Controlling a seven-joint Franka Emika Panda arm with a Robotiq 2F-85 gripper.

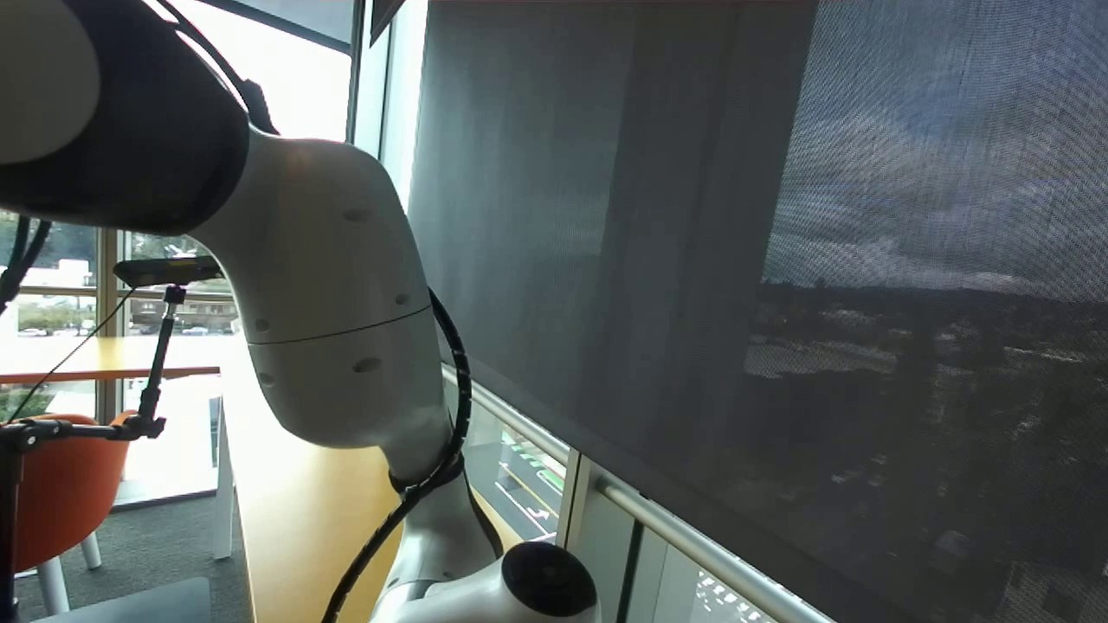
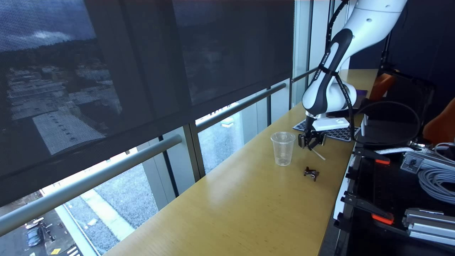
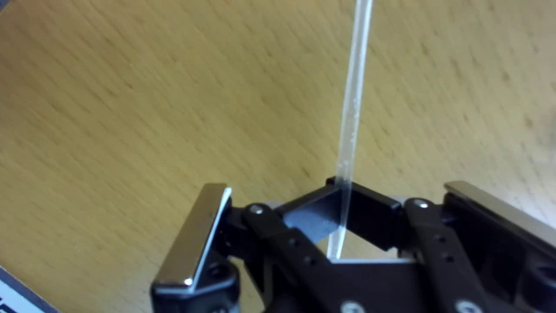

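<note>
A thin translucent straw [image 3: 352, 112] runs up the wrist view from between the fingertips of my gripper. The pads are closed with the straw pinched between them, and its short lower end shows just past the fingers. In exterior view 2 my gripper [image 2: 311, 140] hangs low over the wooden table, and the pale straw [image 2: 318, 154] slants away toward the front right. To the left of the gripper, apart from it, a clear plastic cup [image 2: 283, 148] stands upright with its mouth up. Exterior view 1 shows only the arm, not the gripper.
A small dark object [image 2: 311, 173] lies on the table in front of the gripper. Behind the gripper is a dark keyboard-like panel [image 2: 340, 134]. Toward the viewer, the table [image 2: 239, 213] is bare. Windows with a rail [image 2: 239, 109] border its left side.
</note>
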